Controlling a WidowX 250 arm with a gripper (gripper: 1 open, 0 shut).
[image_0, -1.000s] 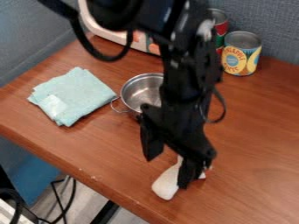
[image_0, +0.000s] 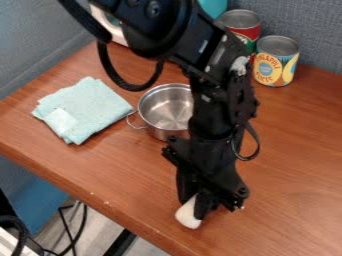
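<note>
My black gripper (image_0: 201, 195) is low over the near part of the wooden table, at a white elongated object (image_0: 189, 214) near the front edge. The gripper's body hides part of that object, and whether the fingers are closed on it is hard to tell. A steel pot (image_0: 163, 106) with wire handles stands behind the arm, partly hidden by it. A folded light-blue cloth (image_0: 83, 112) lies to its left.
Two cans, a red one (image_0: 242, 24) and a yellow-labelled one (image_0: 274, 67), stand at the back right. The table (image_0: 287, 160) is otherwise clear on the right. Cables hang beside the table's front-left edge.
The gripper has shifted slightly and come down around the white object, which now shows less beside the fingers than before. The pot, cloth and cans have not moved.
</note>
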